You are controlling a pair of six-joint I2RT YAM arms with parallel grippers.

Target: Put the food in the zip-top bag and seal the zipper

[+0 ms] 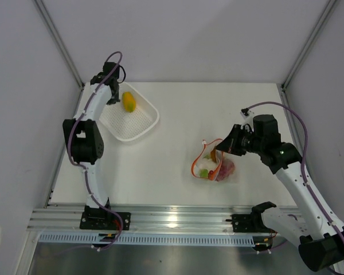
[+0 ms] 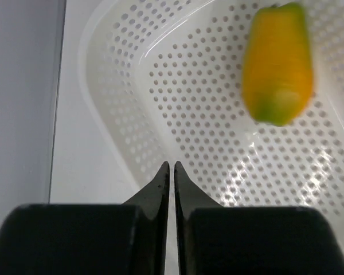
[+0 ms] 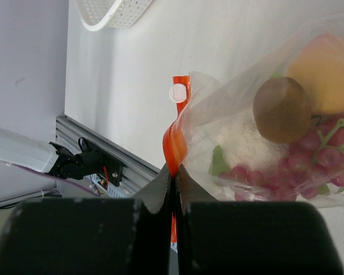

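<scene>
A yellow food piece with green ends (image 2: 278, 66) lies in the white perforated basket (image 2: 189, 74), away from my left gripper. That gripper is shut, nothing between its fingertips, over the basket's left side in the top view. The clear zip bag (image 1: 209, 167) with its orange zipper edge stands open at right of centre. My right gripper is shut on the orange zipper edge (image 3: 175, 146). Inside the bag show grapes (image 3: 301, 166), a brown round food (image 3: 282, 110), a yellow-orange food (image 3: 327, 74) and some green leaf.
The white table (image 1: 155, 177) is bare between the basket and the bag. Grey walls stand close to the basket on the left and at the back. A metal rail (image 1: 172, 212) runs along the front edge.
</scene>
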